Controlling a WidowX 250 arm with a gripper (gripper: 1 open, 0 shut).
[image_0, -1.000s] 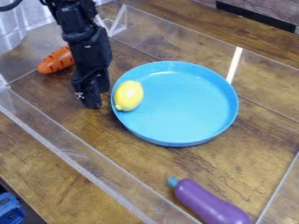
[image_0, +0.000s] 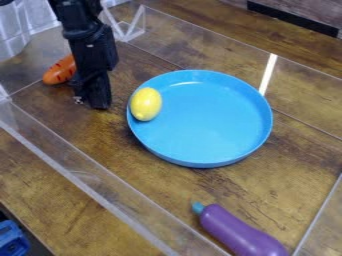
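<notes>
My black gripper (image_0: 94, 98) is low at the upper left, its tip at the wooden table, left of a blue plate (image_0: 207, 125). Its fingers are dark and I cannot make out how far apart they are. A yellow egg-shaped object (image_0: 146, 104) sits on the plate's left side. An orange carrot (image_0: 58, 71) lies behind the gripper, partly hidden by it.
A purple eggplant (image_0: 238, 228) lies at the lower right. Clear plastic walls run along the left and bottom. Bare table (image_0: 120, 175) surrounds the plate below and to the left.
Over the last second my gripper has moved left, away from the plate and toward the carrot. The plate looks unmoved, but the yellow object has rolled slightly toward the back.
</notes>
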